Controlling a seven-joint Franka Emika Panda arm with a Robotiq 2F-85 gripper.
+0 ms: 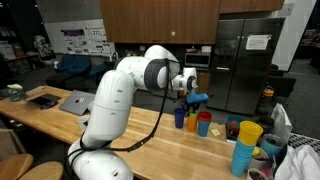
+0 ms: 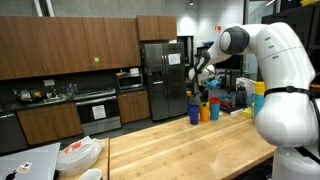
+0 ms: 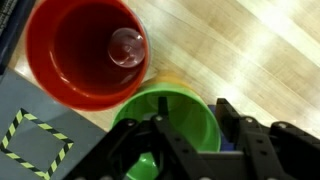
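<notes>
My gripper straddles the near rim of a green cup (image 3: pixel 178 100) in the wrist view: one finger is inside the cup, the other outside its wall. The fingers stand apart, with a gap showing between them. An orange cup (image 3: pixel 168 79) peeks out around the green cup. Beside it sits a red cup (image 3: pixel 90 50) with a small clear object (image 3: pixel 126 47) in it. In exterior view 1, a blue cup (image 1: pixel 180 118) stands to the left of the orange cup, and the gripper (image 1: pixel 191 103) is just above the row.
Stacked blue cups (image 1: pixel 241 158), a yellow cup (image 1: pixel 250 132) and other items crowd the table's right end. A laptop (image 1: pixel 77 102) lies at the left. Bare wooden tabletop (image 1: pixel 160 155) stretches in front of the cups. A kitchen is behind the table.
</notes>
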